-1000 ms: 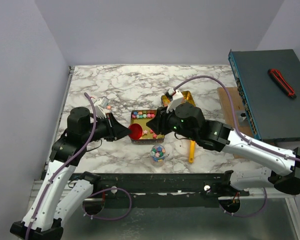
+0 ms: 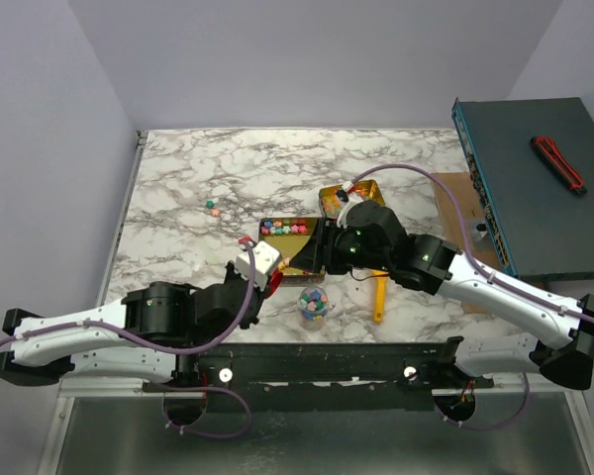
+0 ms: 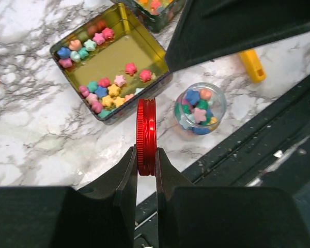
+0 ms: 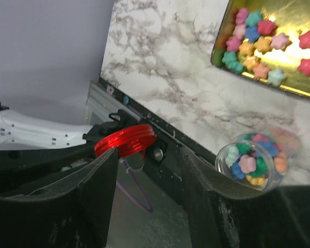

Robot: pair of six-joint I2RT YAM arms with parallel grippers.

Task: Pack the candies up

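Note:
A red lid [image 3: 146, 137] is pinched edge-on between the fingertips of my left gripper, which is shut on it. The clear round jar [image 3: 200, 110] stands on the table, filled with coloured candies and with its mouth uncovered. Behind it lies a gold tray [image 3: 129, 51] holding several star-shaped candies [image 3: 113, 90]. My right gripper is open, nothing between its fingers. In the right wrist view the lid [image 4: 125, 140] appears beyond those fingers, with the jar [image 4: 248, 164] to their right.
A second gold container [image 2: 348, 194] sits behind the tray. A yellow-handled tool [image 2: 380, 297] lies right of the jar. Loose candies [image 2: 213, 208] are at the back left. Marble table [image 2: 178, 168] is bare at the far left.
My left gripper has swung round toward the table's front with the lid, which has turned from face-on to nearly edge-on. The right arm has shifted only slightly.

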